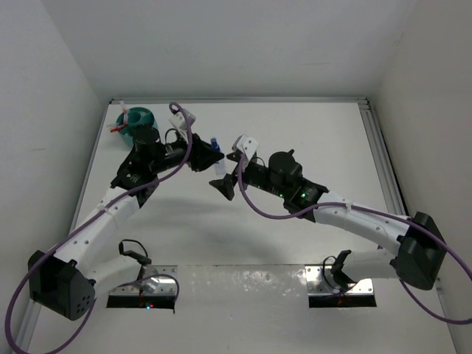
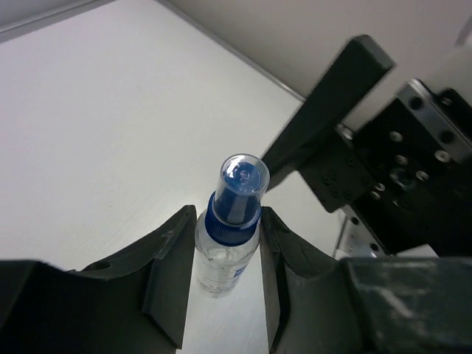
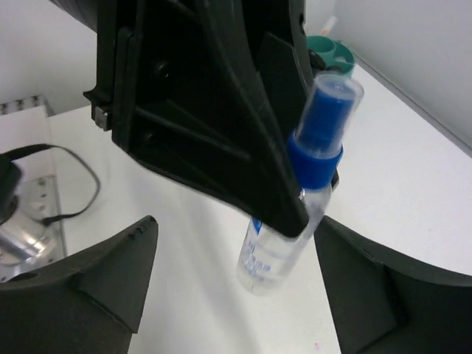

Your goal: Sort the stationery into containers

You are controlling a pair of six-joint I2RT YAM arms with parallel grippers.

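A clear bottle with a blue cap (image 2: 234, 214) is held upright between the closed fingers of my left gripper; in the top view it (image 1: 217, 158) hangs near the table's middle. My right gripper is open, its fingers spread around but apart from the bottle (image 3: 265, 258), just to the right of the left gripper. A teal holder (image 1: 140, 116) with red and white items in it stands at the back left, also partly seen in the right wrist view.
The white table (image 1: 310, 133) is clear at the back middle and right. Walls and metal rails edge it. Cables hang over both arms.
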